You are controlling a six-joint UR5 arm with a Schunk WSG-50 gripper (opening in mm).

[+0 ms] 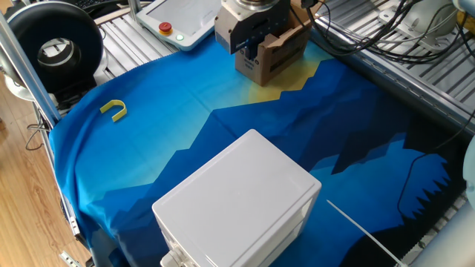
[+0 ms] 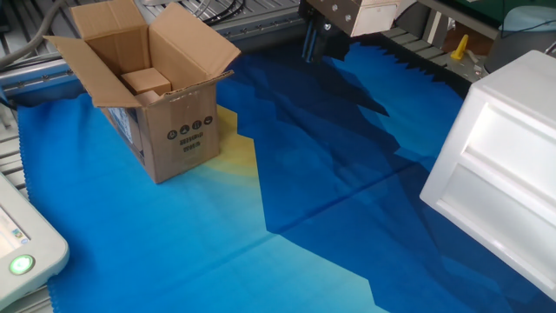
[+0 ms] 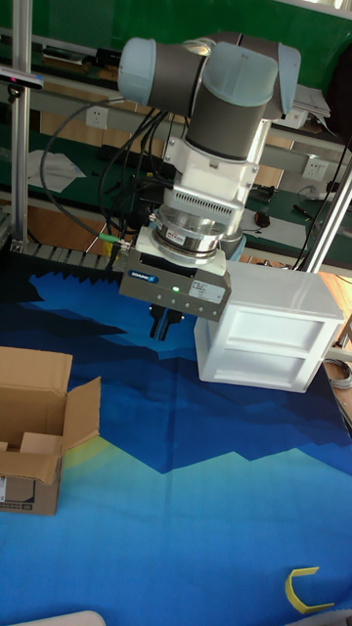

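Note:
My gripper (image 3: 160, 323) hangs in the air above the blue cloth, between the carton and the white drawer unit in exterior view 3. Its black fingers sit close together, and nothing shows between them. The open cardboard box (image 2: 187, 139) stands upright with its flaps spread; a smaller brown box (image 2: 146, 82) lies inside. In exterior view 1 my gripper (image 1: 252, 52) covers part of that carton. The white drawer unit (image 1: 237, 196) stands on the cloth, its top bare. A yellow curved strip (image 1: 115, 110) lies on the cloth, well away from the gripper.
A tablet-like controller with a red button (image 1: 165, 28) lies at the cloth's edge. Black cables (image 1: 356, 48) run near the back rail. A thin white rod (image 1: 364, 231) shows beside the drawer unit. The cloth (image 2: 287, 252) between box and drawers is clear.

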